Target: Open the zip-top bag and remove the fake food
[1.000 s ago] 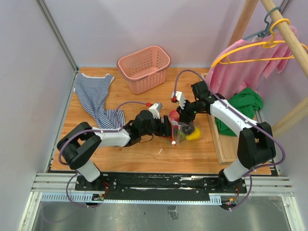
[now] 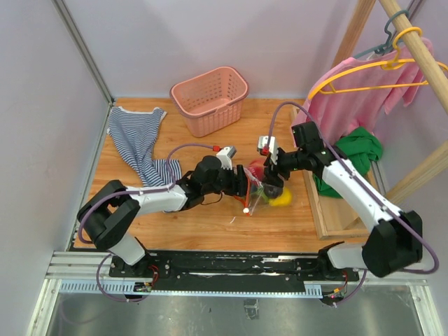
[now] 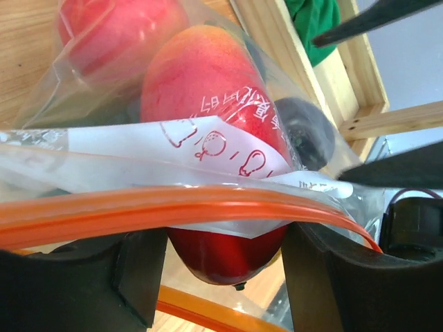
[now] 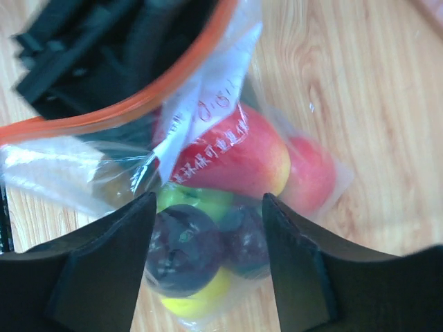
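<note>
The clear zip bag with orange zipper (image 3: 138, 211) holds fake food: red mango (image 4: 232, 155), red fruit (image 4: 311, 173), dark plums (image 4: 183, 252), green fruit and yellow fruit (image 4: 194, 304). In the left wrist view my left gripper is at the bag's mouth, part open, its fingers either side of a mango's red lower end under the zipper; whether it grips is unclear. My right gripper hangs part open above the bag's fruit, apparently apart from it.
A pink basket (image 2: 208, 91) stands behind, a striped cloth (image 2: 136, 147) lies left, and a wooden frame (image 2: 322, 217) with green cloth and hangers is at right. The table front is clear.
My right arm has shifted right and forward over the bag, its wrist now farther right. My left arm moved slightly; the bag looks much the same.
</note>
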